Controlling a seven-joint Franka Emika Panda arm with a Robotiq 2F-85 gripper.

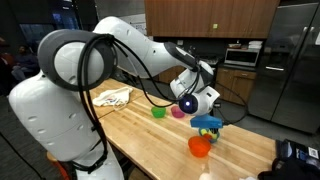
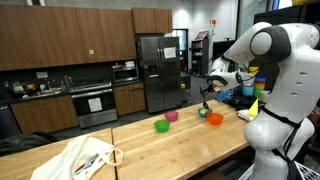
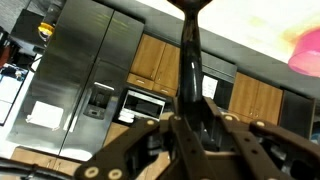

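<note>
In the wrist view, my gripper is shut on a slim, black, shiny handle (image 3: 190, 60) that runs up from between the fingers and widens toward the top edge. What tool it belongs to cannot be told. In exterior view 1, my gripper (image 1: 209, 121) hangs low over the table, just above or at a blue-green bowl (image 1: 211, 134) with some yellow in it. Whether the held thing touches that bowl is hidden. An orange bowl (image 1: 199, 147) stands close by, toward the table's near side.
A green bowl (image 1: 158, 112) and a pink bowl (image 1: 178, 112) stand on the far left of the arm. Farther left lies a white cloth (image 1: 112, 97). The table's near part (image 2: 185, 140) is bare. Dark items sit at the right corner.
</note>
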